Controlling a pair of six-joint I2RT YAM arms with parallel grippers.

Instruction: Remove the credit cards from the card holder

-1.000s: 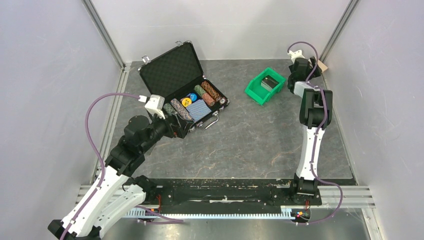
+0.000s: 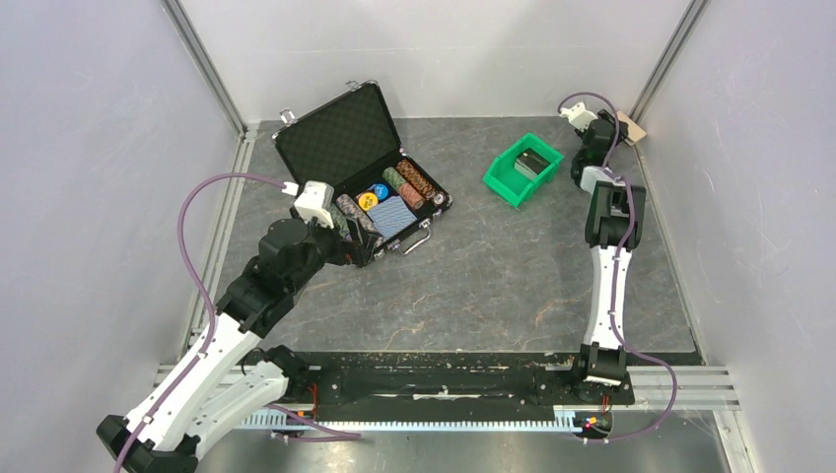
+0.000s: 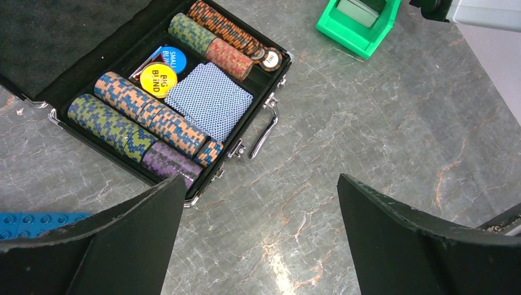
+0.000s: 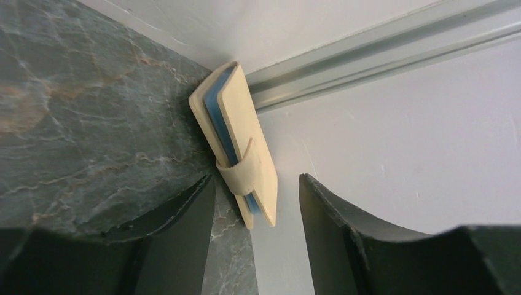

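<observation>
A beige card holder (image 4: 261, 163) with a blue layer inside and a band round it lies in the back right corner, against the wall, and also shows at the top view's edge (image 2: 631, 130). My right gripper stands open just short of it, the holder ahead between the fingertips in the right wrist view, nothing held. My left gripper is open and empty above the table by the chip case. A green tray (image 2: 503, 177) holds a dark stack; whether that includes cards cannot be told.
An open case (image 2: 335, 133) of poker chips sits at back left. A blue brick (image 3: 40, 221) shows in the left wrist view. The middle and front of the grey table (image 2: 463, 286) are clear. Walls border the holder's corner.
Over the last second my right arm has shifted slightly left at the back right corner. The left arm has moved slightly right and toward the back.
</observation>
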